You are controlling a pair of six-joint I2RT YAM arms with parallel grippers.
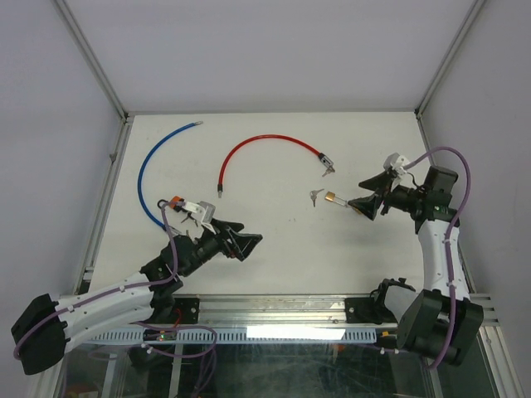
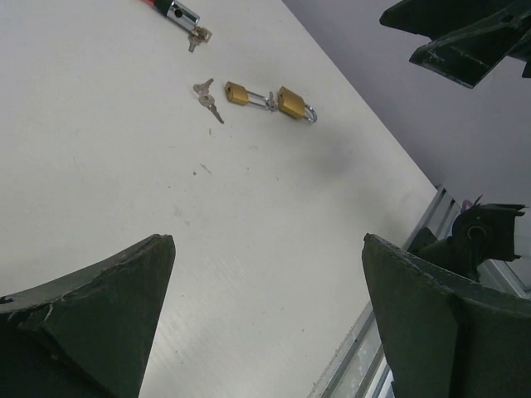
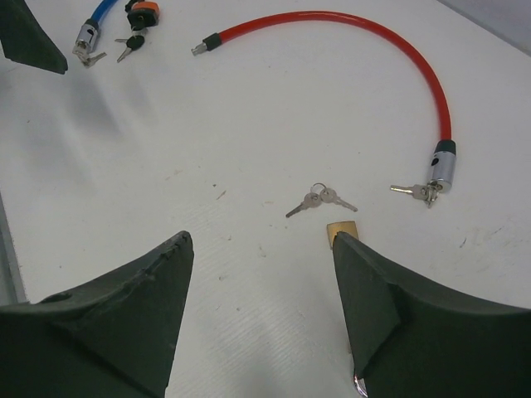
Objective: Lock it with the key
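Two brass padlocks lie side by side on the white table's right half; the smaller padlock (image 2: pixel 237 94) has its shackle towards the larger padlock (image 2: pixel 291 103). Beside them rests a pair of loose keys (image 1: pixel 314 197), joined by a ring. My right gripper (image 1: pixel 375 205) is open over the larger padlock, largely hiding it in the top view. In the right wrist view the smaller padlock (image 3: pixel 342 230) shows just past one finger. At the table's front left, my left gripper (image 1: pixel 242 242) is open with nothing between its fingers, well away from the padlocks.
A red cable lock (image 1: pixel 268 138) arcs across the back, keys in its lock end. A blue cable lock (image 1: pixel 148 162) curves along the left, near an orange-and-black lock (image 3: pixel 146 14) with keys. The front middle of the table (image 1: pixel 299 257) is clear.
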